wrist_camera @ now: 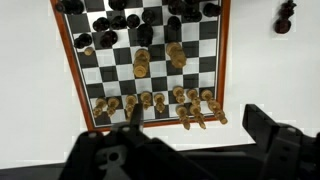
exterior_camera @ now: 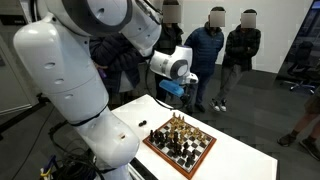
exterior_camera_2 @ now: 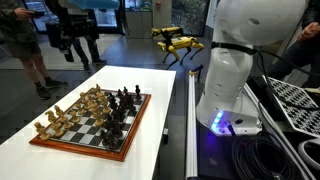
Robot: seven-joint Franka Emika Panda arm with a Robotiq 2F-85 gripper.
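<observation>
A chessboard (wrist_camera: 108, 75) with a brown wooden rim lies on the white table, carrying dark pieces (exterior_camera_2: 118, 118) on one side and light brown pieces (exterior_camera_2: 62, 122) on the other. From the wrist view, two light brown pieces (wrist_camera: 141, 63) stand forward near the board's middle. My gripper is above the board, its two black fingers (wrist_camera: 270, 135) wide apart and nothing between them. In exterior view 1 the gripper (exterior_camera: 190, 101) hangs clear of the pieces, beyond the light brown rows.
One dark piece (wrist_camera: 285, 17) is off the board on the white table (exterior_camera: 240, 155). Much of the tabletop around the board is bare. Several people stand behind the table; a yellow robot (exterior_camera_2: 175, 42) is in the background.
</observation>
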